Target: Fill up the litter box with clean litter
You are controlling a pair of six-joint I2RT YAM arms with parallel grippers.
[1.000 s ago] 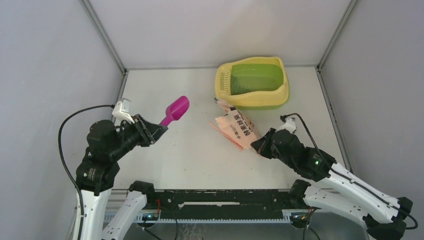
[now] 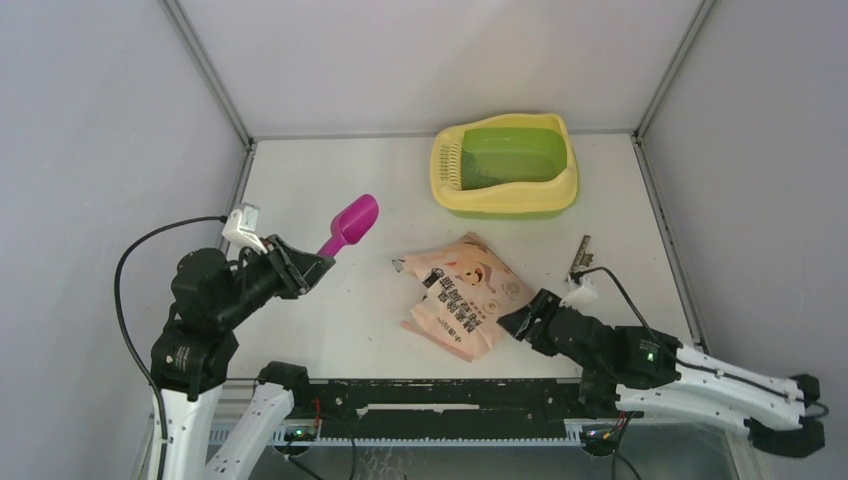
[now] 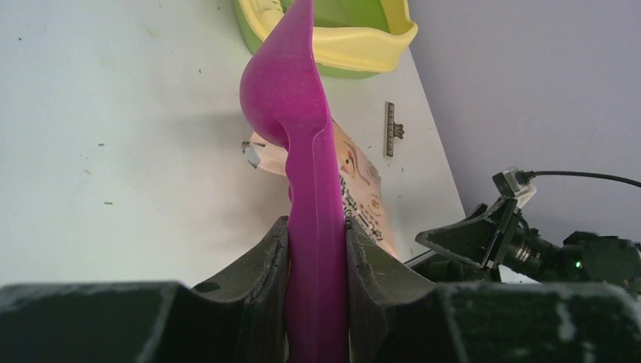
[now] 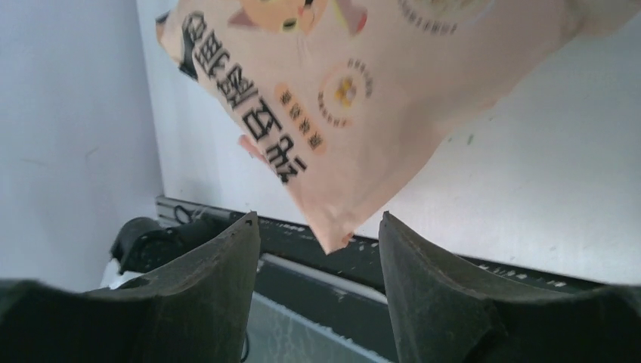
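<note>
My left gripper (image 2: 318, 272) is shut on the handle of the magenta scoop (image 2: 352, 222), its bowl pointing up and away, as the left wrist view (image 3: 314, 189) also shows. The pink litter bag (image 2: 466, 290) lies spread on the table in front of the litter box. Close beside the bag's right edge is my right gripper (image 2: 508, 325). In the right wrist view its fingers stand apart, with the bag's corner (image 4: 332, 227) in view beyond the gap, and I see no grip on it. The yellow-rimmed green litter box (image 2: 505, 195) stands at the back, mostly bare inside, with some dark green grains.
A small metal clip (image 2: 581, 252) lies on the table at the right. Bare white table (image 2: 320, 330) stretches across the left side. Walls enclose the table at the back and both sides.
The bag, earlier narrow and held by the right gripper beneath the box's front, now lies broader and nearer the front. The right gripper moved toward the front and opened, uncovering the clip. The left arm is still.
</note>
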